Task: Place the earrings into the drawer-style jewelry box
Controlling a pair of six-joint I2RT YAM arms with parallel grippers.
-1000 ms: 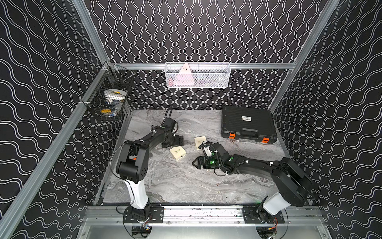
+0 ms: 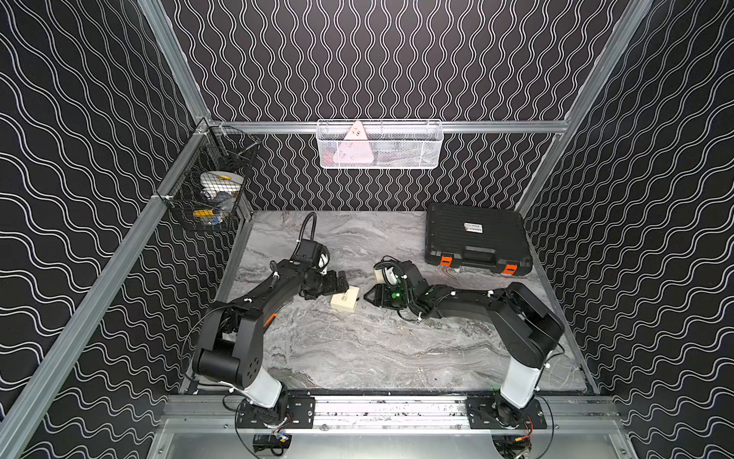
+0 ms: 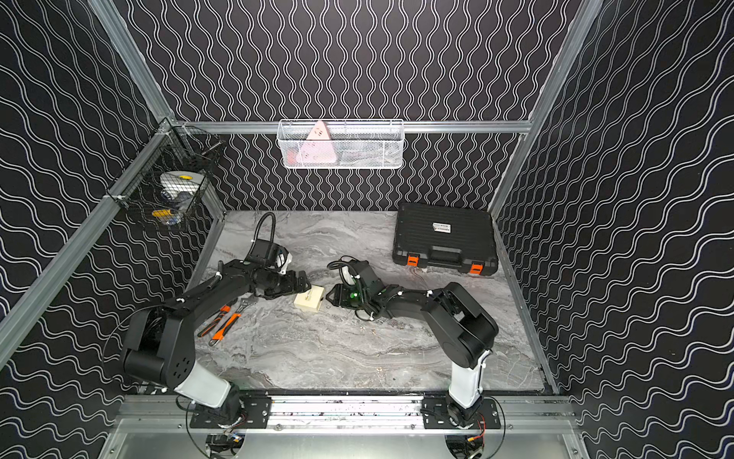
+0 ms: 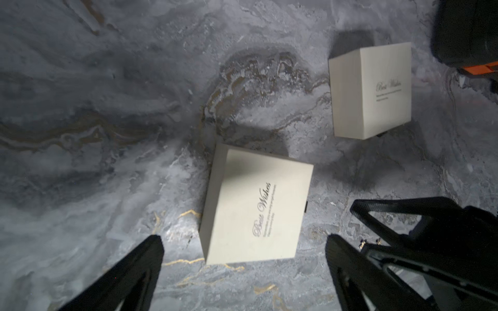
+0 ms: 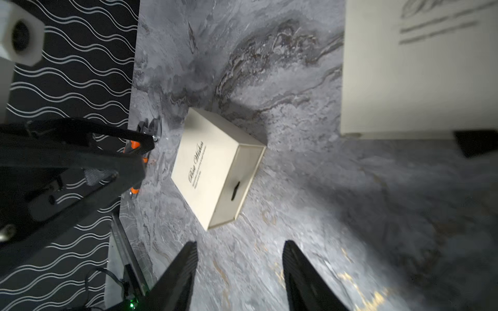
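Observation:
Two cream "Best Wishes" drawer boxes rest on the grey marbled table. The nearer box (image 4: 259, 207), its drawer shut with a black pull tab on one side, lies between my two grippers in the top views. My left gripper is open above this box, its fingers (image 4: 132, 274) spread on either side, not touching it. The farther box fills the upper right of the right wrist view. My right gripper is part open, nothing between its fingers. Small glinting pieces (image 4: 365, 242), possibly earrings, lie on the table, partly hidden behind the right gripper.
A black case (image 2: 478, 237) with orange latches occupies the back right. Orange-handled tools (image 3: 221, 321) lie beside the left arm. A white mesh basket (image 2: 380, 145) hangs on the back wall. The front of the table is mostly clear.
My right gripper has moved left and away from the front edge, toward the nearer box. My left gripper drew slightly left. The nearer box turned a little.

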